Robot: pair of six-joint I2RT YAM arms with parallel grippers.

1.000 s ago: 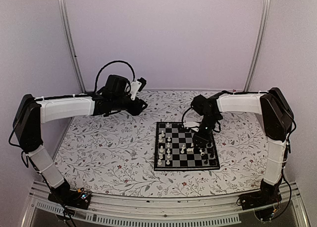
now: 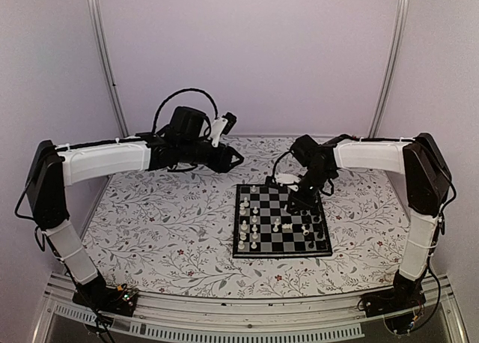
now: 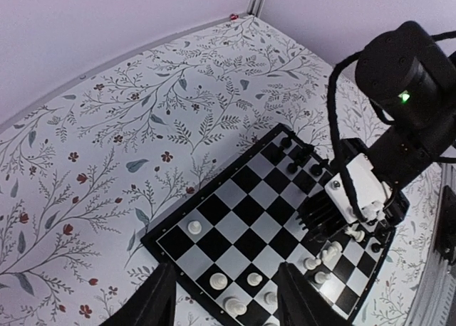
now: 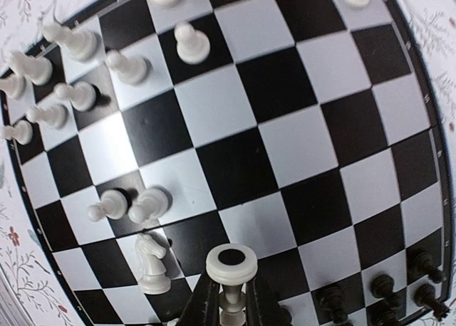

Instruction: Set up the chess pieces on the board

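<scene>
The chessboard [image 2: 283, 247] has white pieces along its left side, among them a pawn [image 4: 192, 44], and black pieces along its right, such as one black piece [image 4: 333, 301]. A white knight [image 4: 152, 263] lies on its side, close to two other white pieces [image 4: 149, 206]. My right gripper is over the right half of the board, shut on a white piece [image 4: 231, 265] whose dark-centred base faces the wrist camera. Off the board's far left corner hangs my left gripper, open, with nothing between its fingers.
Empty squares fill much of the board's far part, with a lone white piece [image 3: 194, 227] near the far edge. Patterned tablecloth [image 2: 165, 231] lies bare around the board. The right arm [image 3: 406, 84] reaches low over the board's right side.
My left gripper has moved right, closer to the board. My right gripper has shifted slightly left and toward the far side. Pieces standing on the board look unmoved.
</scene>
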